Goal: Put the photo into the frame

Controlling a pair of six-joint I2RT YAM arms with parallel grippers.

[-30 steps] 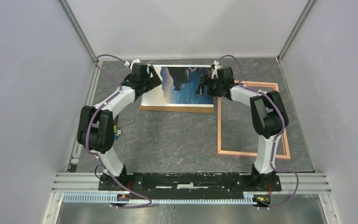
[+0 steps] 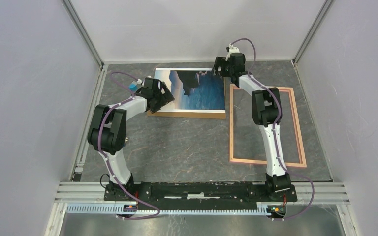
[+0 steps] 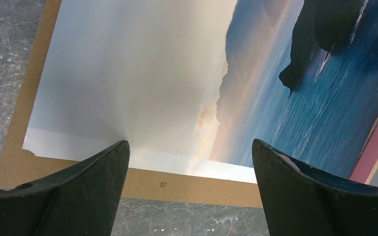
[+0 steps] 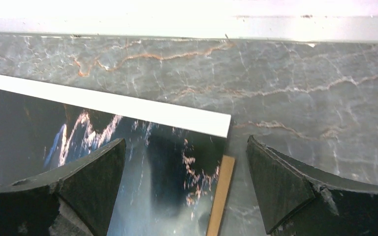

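Observation:
The photo (image 2: 202,96), a seascape with white borders, lies on a brown backing board (image 2: 192,115) at the back of the table. Along the front and left the board shows past the photo; at the far right corner, the photo's white border (image 4: 197,119) reaches beyond the board. My left gripper (image 2: 167,96) stands open above the photo's left part. Over the photo's far right corner is my right gripper (image 2: 218,67), also open, with nothing held. The wooden frame (image 2: 233,132) lies empty on the right, partly hidden by my right arm.
A small blue object (image 2: 134,86) sits behind the left gripper. The back wall (image 2: 197,34) rises close behind the photo. Free table surface (image 2: 177,147) spreads in front of the board.
My right gripper has moved back toward the far right corner of the photo. The left one came forward slightly. Photo, board and frame have not moved.

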